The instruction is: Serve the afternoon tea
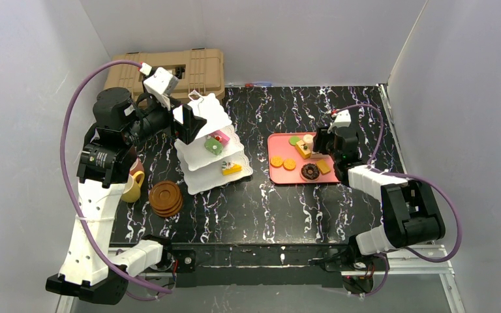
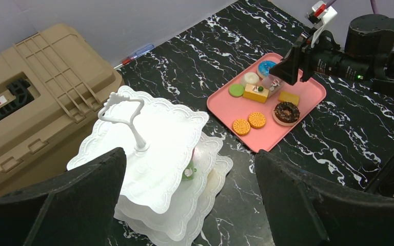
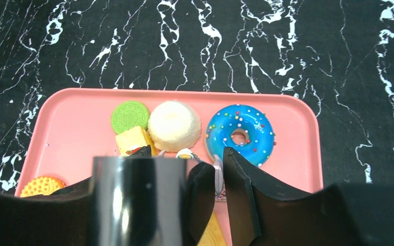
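Note:
On the pink tray [image 1: 277, 169] sit a blue donut [image 3: 249, 128], white dome pastry [image 3: 174, 123], green cookie [image 3: 130, 115], yellow cake [image 2: 256, 92], yellow biscuits [image 2: 241, 126] and chocolate donut [image 2: 287, 113]. My right gripper [image 1: 324, 140] is down at a pale pink piece [image 2: 271, 84] among them; whether it grips it is unclear. My left gripper stands open and empty above the white tiered stand [image 1: 199, 176], which holds green, pink and yellow-based pieces.
A tan case [image 1: 121, 75] stands at the back left. A yellow mug [image 1: 132, 190] and brown coasters [image 1: 166, 195] are at the left. The marble table is clear between stand and tray's front.

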